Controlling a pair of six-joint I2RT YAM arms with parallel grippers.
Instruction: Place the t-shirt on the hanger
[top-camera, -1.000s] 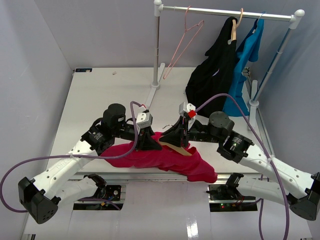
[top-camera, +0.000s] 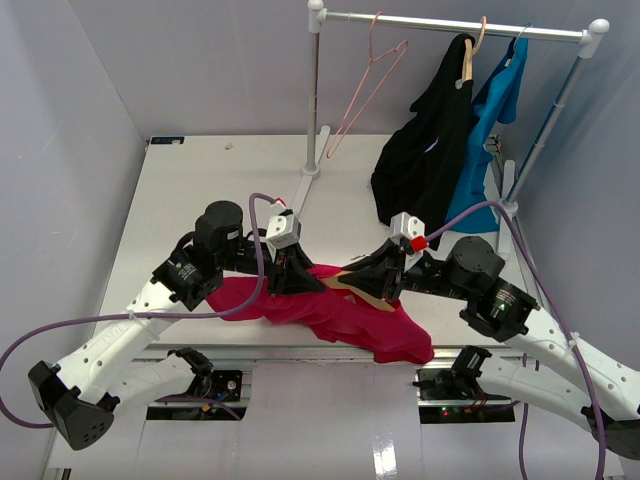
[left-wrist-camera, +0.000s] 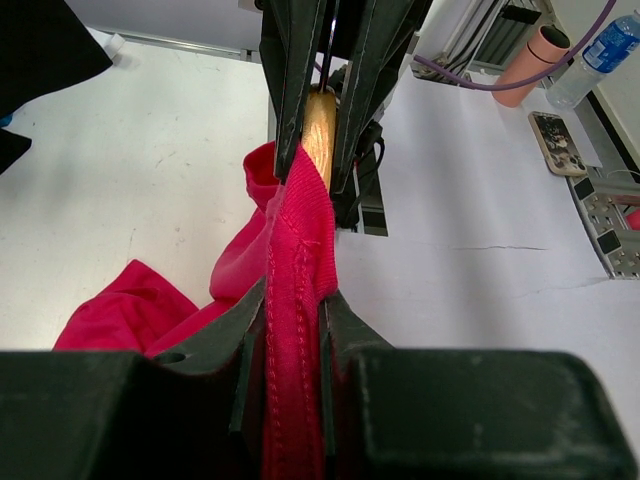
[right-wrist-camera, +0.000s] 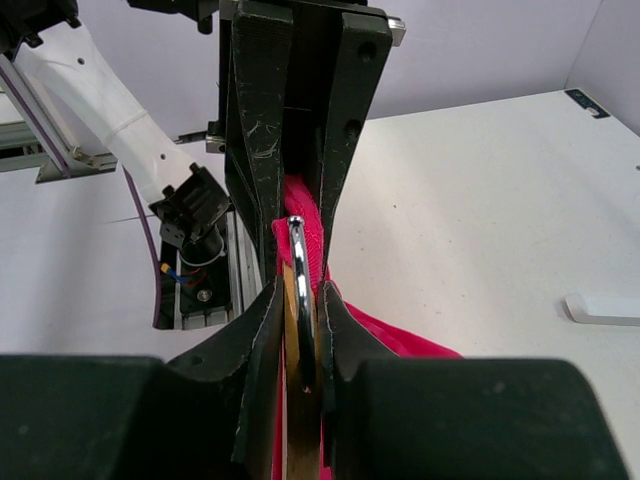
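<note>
The red t shirt (top-camera: 340, 320) is bunched along the table's front edge, with a wooden hanger (top-camera: 365, 295) partly inside it. My left gripper (top-camera: 310, 280) is shut on the red fabric, which runs up between its fingers in the left wrist view. My right gripper (top-camera: 365, 275) faces it, shut on the wooden hanger (right-wrist-camera: 300, 370), whose metal hook shows in the right wrist view. The two grippers are very close together, and red cloth wraps round the hanger near their fingertips.
A rail (top-camera: 450, 22) holds a pink hanger (top-camera: 355, 100), a black garment (top-camera: 420, 150) and a blue garment (top-camera: 480, 130). The back-left of the table (top-camera: 200, 180) is mostly clear.
Both arms have shifted slightly to the right over the last second, the right arm more and slightly downward in the view, along with the hanger and cloth.
</note>
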